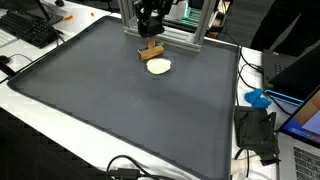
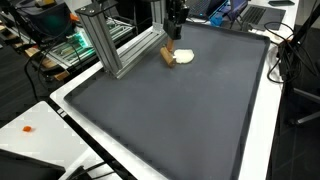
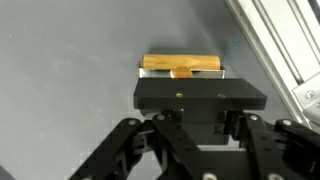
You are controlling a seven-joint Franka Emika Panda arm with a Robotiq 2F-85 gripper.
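Observation:
A wooden tool (image 1: 151, 53) with a broad bar and a short upright brown handle hangs from my gripper (image 1: 151, 39), which is shut on the handle. Beside the bar, on the grey table, lies a flat, round, cream-white disc (image 1: 158, 66). Exterior view 2 has the wooden tool (image 2: 168, 57) just left of the disc (image 2: 184, 56); whether the bar touches the table I cannot tell. From the wrist, the wooden bar (image 3: 183, 62) shows beyond a black block that hides the fingertips and most of the handle. The disc is out of sight there.
A silver metal frame (image 2: 133, 48) stands close by the tool at the table's edge. Most of the grey tabletop (image 1: 125, 105) is bare. Off the table are a keyboard (image 1: 30, 30), a blue item (image 1: 257, 98) and a dark pouch (image 1: 256, 130).

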